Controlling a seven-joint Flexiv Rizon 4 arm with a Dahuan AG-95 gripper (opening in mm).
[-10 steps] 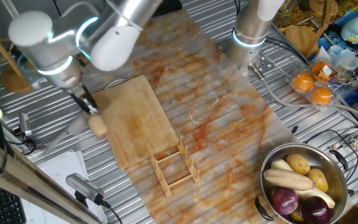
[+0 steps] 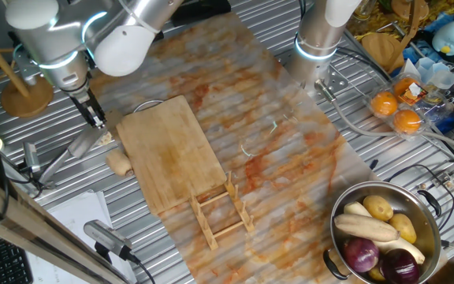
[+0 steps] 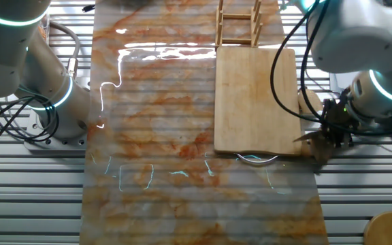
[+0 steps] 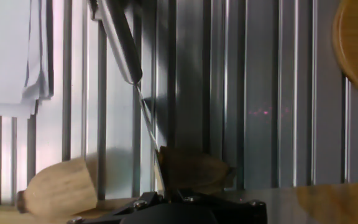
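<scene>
My gripper (image 2: 98, 123) is shut on the blade of a knife (image 2: 82, 143), just beyond the left edge of the wooden cutting board (image 2: 172, 146). In the wrist view the knife (image 4: 122, 46) appears edge-on, its grey handle pointing away from me and the thin blade running down to my gripper. A pale brown vegetable piece (image 4: 61, 186) lies to the left of the blade, near the board's edge. Another, darker piece (image 4: 191, 169) sits right by the blade's other side; whether it touches is unclear. Exterior view 2 shows my gripper (image 3: 331, 126) blurred beside the board (image 3: 257, 102).
A small wooden rack (image 2: 223, 214) adjoins the board. A steel pot (image 2: 434, 237) holds potatoes, purple onions and long pale vegetables at front right. Papers (image 2: 77, 229) lie at left, a round wooden base (image 2: 27, 96) at back left. The marbled mat's middle is clear.
My gripper and the knife have moved left and slightly up in exterior view 1, away from the board. The round vegetable piece has shifted slightly left; a pale bit now shows beside the blade.
</scene>
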